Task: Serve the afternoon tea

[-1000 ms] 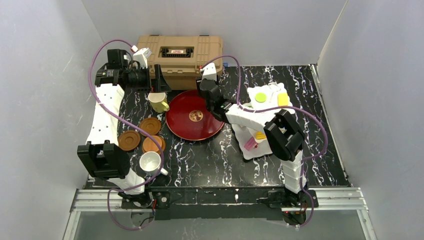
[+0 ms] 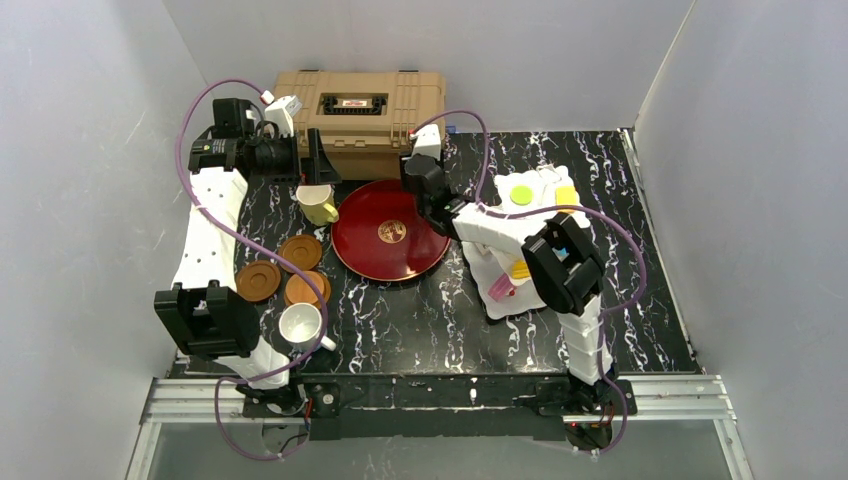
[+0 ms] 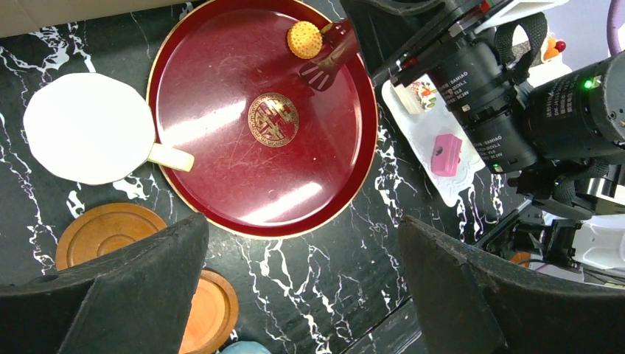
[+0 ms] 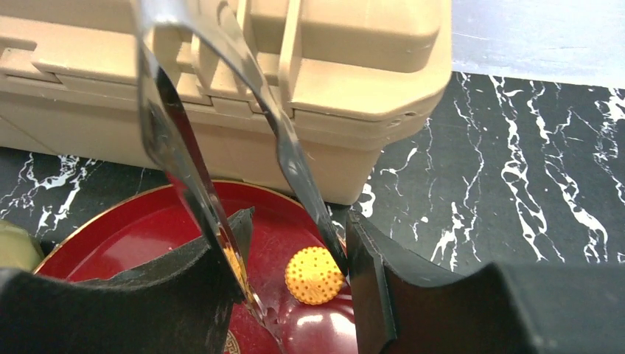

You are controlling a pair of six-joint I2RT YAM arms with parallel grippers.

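My right gripper has a pair of metal tongs (image 4: 298, 166) between its fingers, one against each arm. The tongs' arms stand apart, their ends low over the red round tray (image 2: 360, 250). A round yellow cracker shows between those arms and appears to lie on the tray; in the left wrist view the cracker (image 3: 304, 40) is beside a claw-shaped tong end (image 3: 321, 72). My left gripper is open and empty, above the table at the tray's left. Below it in the top view stands a pale yellow cup (image 2: 316, 208).
Brown coasters (image 2: 258, 281) and a white cup (image 2: 301, 325) are at the left front. A tan case (image 2: 360, 150) stands close behind the tray. White dishes (image 2: 487, 270) with sweets are at right, partly under my right arm. Open table lies in front of the tray.
My right gripper has shifted slightly to the right over the tray's far right part. The left arm and the cups have stayed in place.
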